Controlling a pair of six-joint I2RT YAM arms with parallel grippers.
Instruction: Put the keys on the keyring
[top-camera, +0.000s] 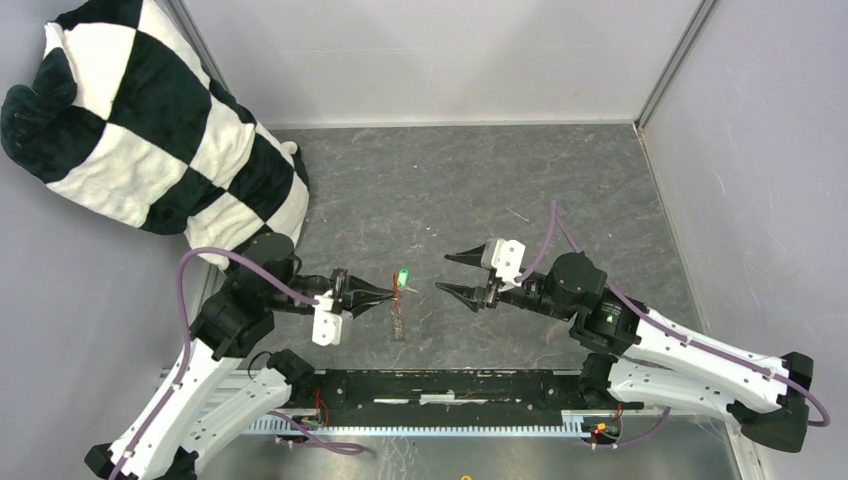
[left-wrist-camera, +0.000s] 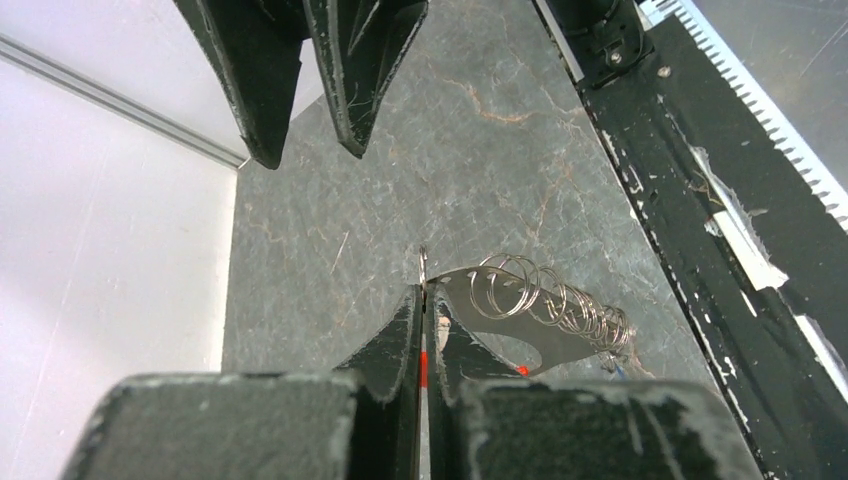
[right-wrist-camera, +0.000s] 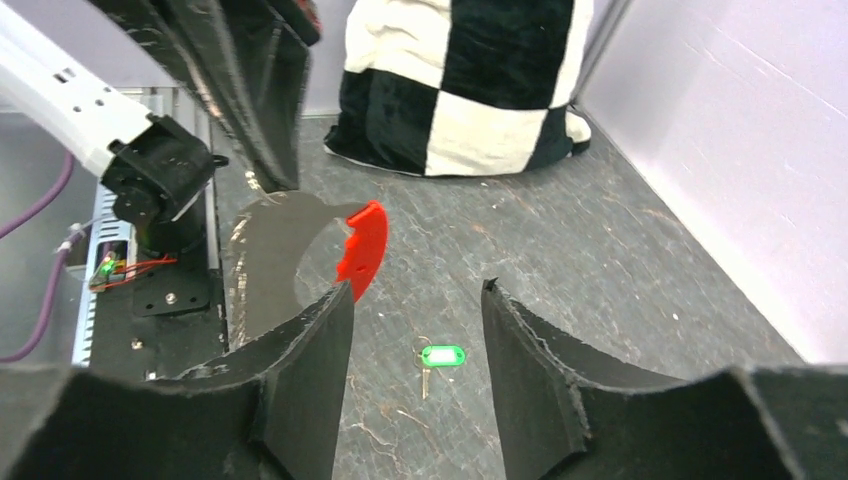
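Note:
My left gripper is shut on the end of the keyring (left-wrist-camera: 560, 345), a flat grey metal loop strung with several thin wire rings (left-wrist-camera: 510, 285). A red toothed part of the keyring (right-wrist-camera: 368, 245) shows in the right wrist view, below and beside the left fingertips. To the right of it, my right gripper (top-camera: 446, 271) stands open, its fingers apart and nothing between them. A green-headed key (right-wrist-camera: 442, 356) lies on the grey floor beyond the right fingertips in that view; from above, its green head (top-camera: 403, 277) shows beside the keyring.
A black-and-white checked cushion (top-camera: 165, 120) leans at the back left, close to the left arm. Along the front runs a black rail (top-camera: 450, 385). The grey floor (top-camera: 480, 190) is clear at the back and right.

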